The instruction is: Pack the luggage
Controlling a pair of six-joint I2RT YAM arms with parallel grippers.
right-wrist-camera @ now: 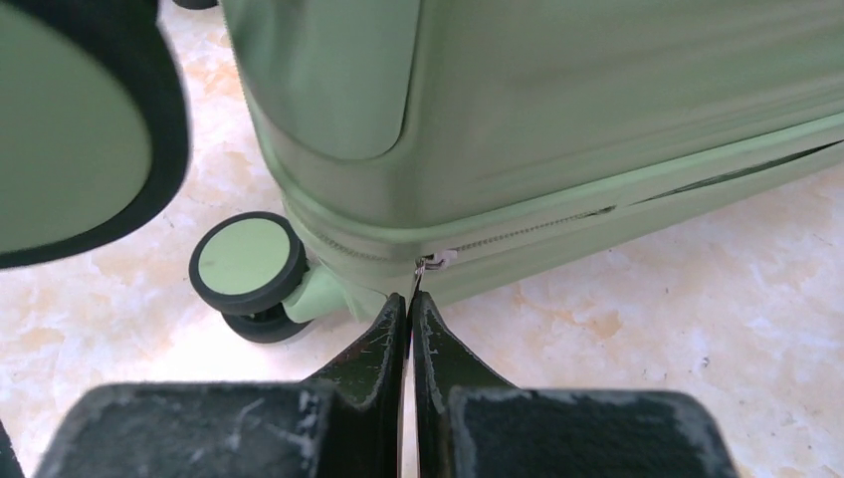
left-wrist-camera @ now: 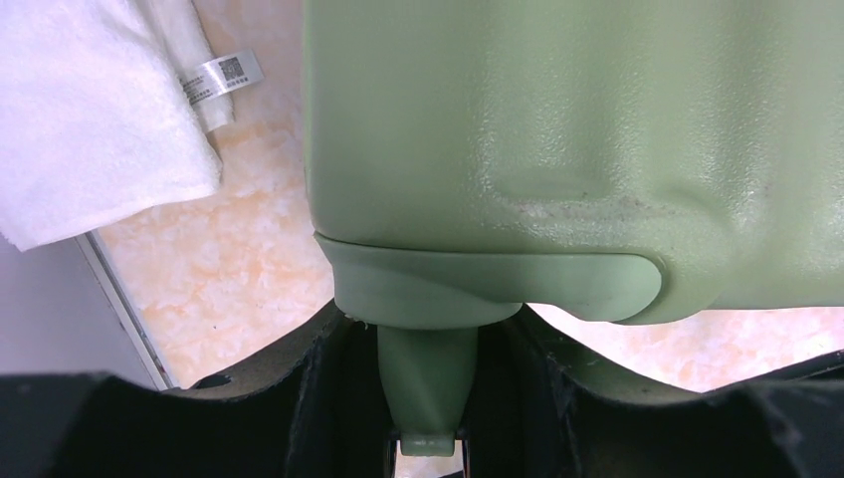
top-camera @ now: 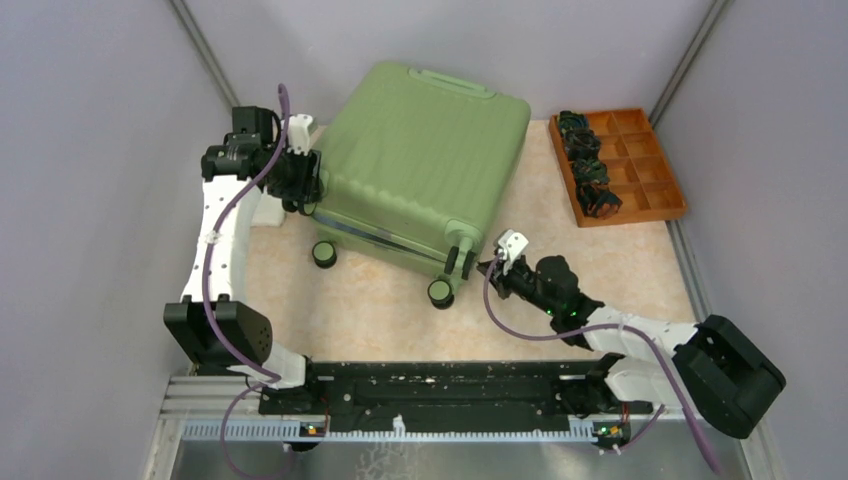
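Observation:
A large green suitcase (top-camera: 425, 160) lies on the table, its lid raised slightly along the near seam, where a dark slit shows. My left gripper (top-camera: 300, 190) is shut on a green wheel mount (left-wrist-camera: 427, 378) at the suitcase's left corner. At the near right corner my right gripper (top-camera: 485, 268) is shut at a small metal zipper pull (right-wrist-camera: 428, 265), which sits at its fingertips on the zip beside a wheel (right-wrist-camera: 244, 256).
A wooden divider tray (top-camera: 640, 170) with several dark bundled items stands at the back right. A white cloth (left-wrist-camera: 100, 119) lies left of the suitcase. The front of the table (top-camera: 360, 320) is clear.

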